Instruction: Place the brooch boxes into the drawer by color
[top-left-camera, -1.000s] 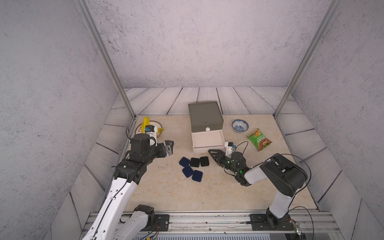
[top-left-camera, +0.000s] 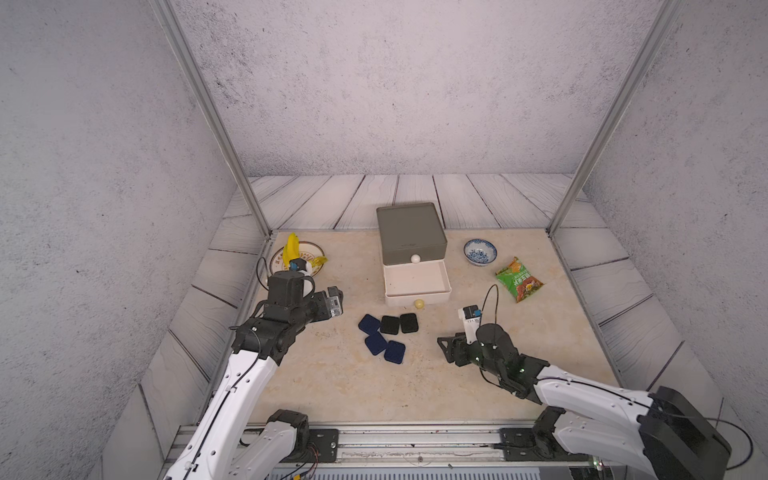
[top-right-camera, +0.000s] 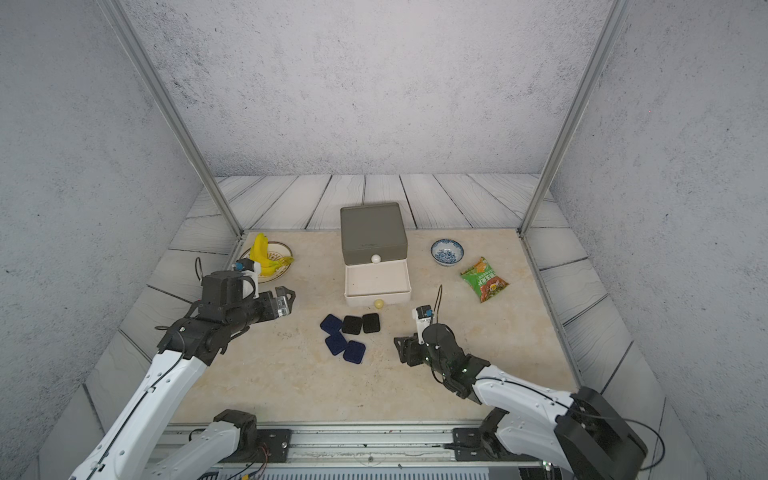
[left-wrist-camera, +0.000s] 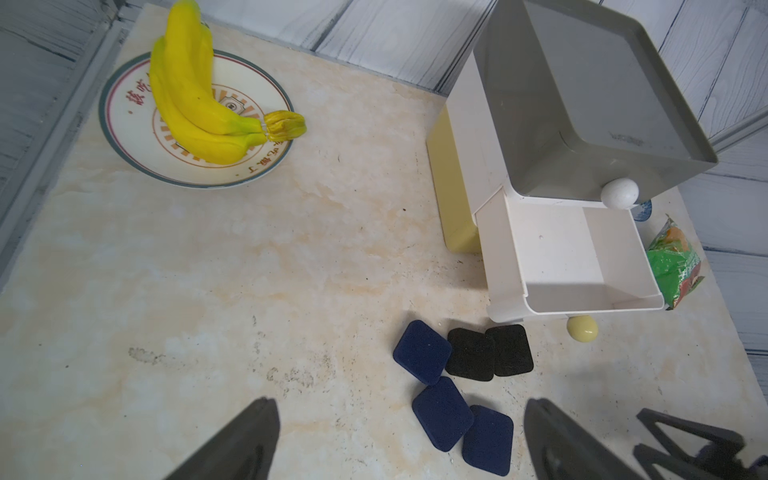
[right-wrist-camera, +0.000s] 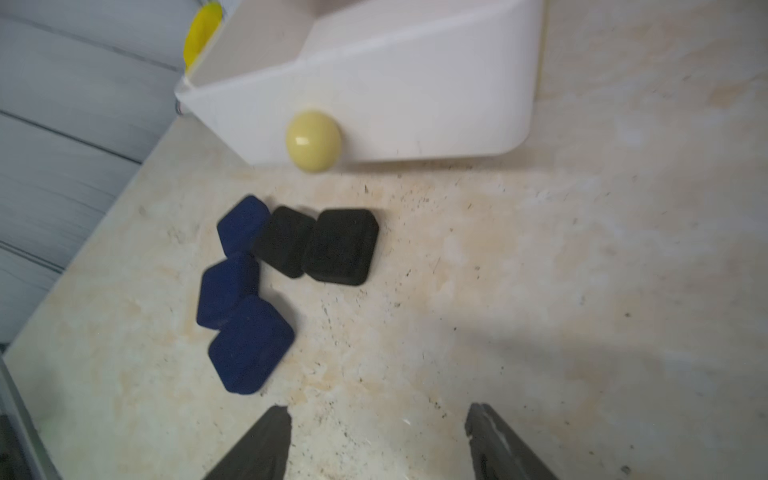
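Three dark blue brooch boxes and two black brooch boxes lie close together on the table, in front of a small chest. The chest's lower white drawer with a yellow knob is pulled out and looks empty. Its grey upper part has a white knob. Off to the left of the boxes, above the table, my left gripper is open and empty. My right gripper is also open with nothing between its fingers, right of the boxes and in front of the drawer.
A plate with yellow bananas stands at the back left. Right of the chest are a blue-patterned bowl and a green snack bag. The table's front part is clear.
My right gripper has drawn back from near the drawer's yellow knob, toward the front and slightly right. The left gripper has shifted only a little. Boxes and drawer look unmoved.
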